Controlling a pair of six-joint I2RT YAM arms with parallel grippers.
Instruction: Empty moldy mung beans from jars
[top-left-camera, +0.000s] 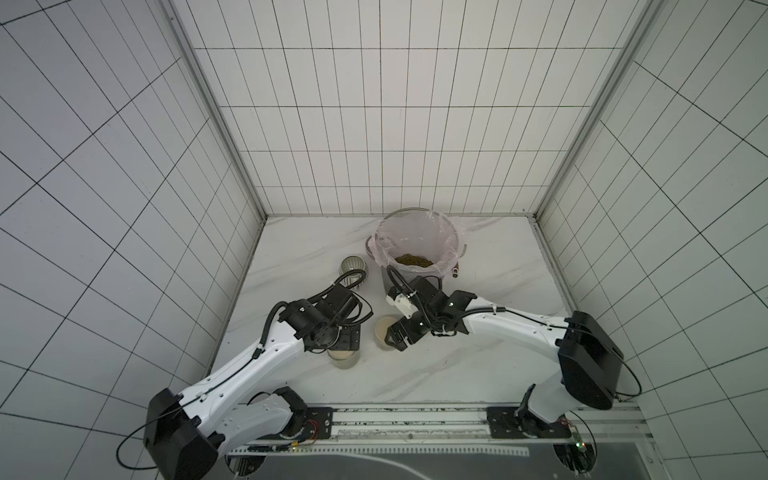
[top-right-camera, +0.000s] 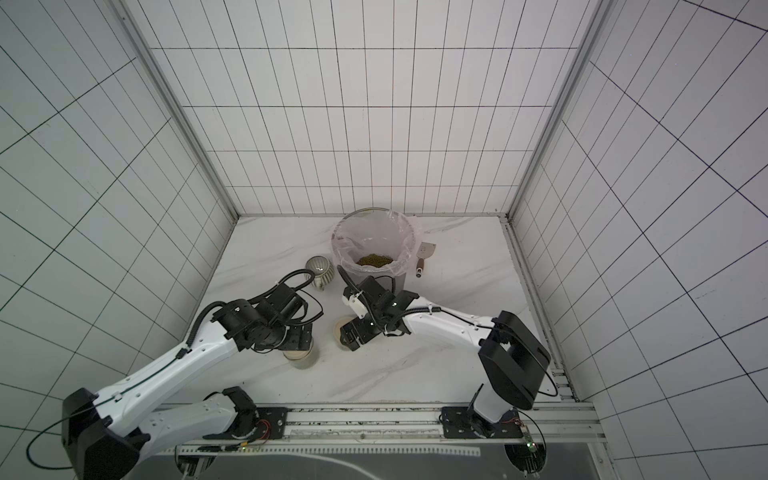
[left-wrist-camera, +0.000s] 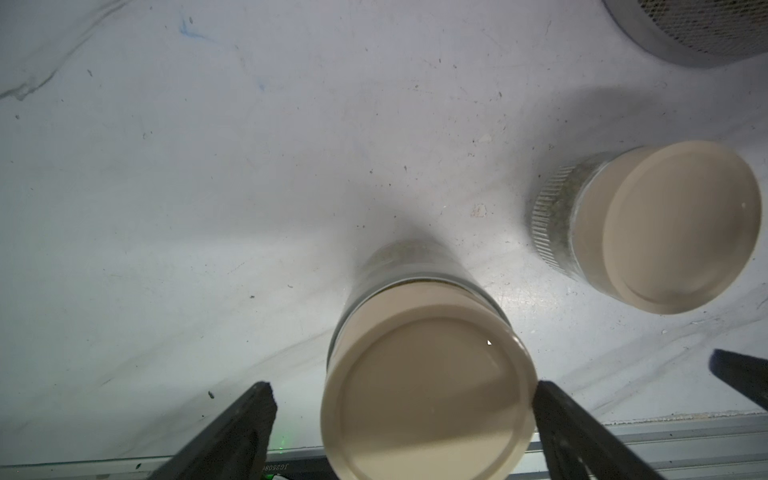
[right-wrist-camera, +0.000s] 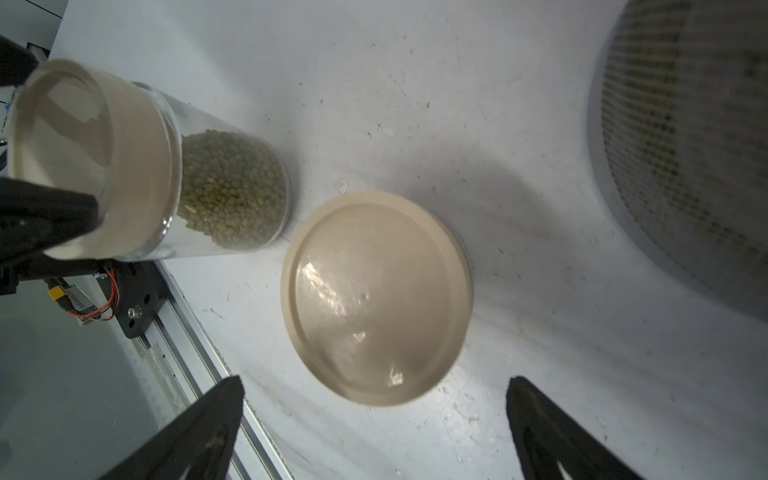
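Observation:
A glass jar with a beige lid stands at front left, partly full of mung beans as the right wrist view shows; my left gripper is open around its lid. A second lidded jar (right-wrist-camera: 376, 296) stands to its right, under my right gripper, which is open a little above the lid with nothing held. Behind them is a bin (top-left-camera: 416, 232) lined with a pink bag, with mung beans (top-right-camera: 374, 260) in the bottom.
A ribbed glass jar (top-right-camera: 318, 268) stands left of the bin. A scraper (top-right-camera: 424, 256) lies to the bin's right. Tiled walls bound three sides; the table (top-left-camera: 512, 264) is clear at back right and left.

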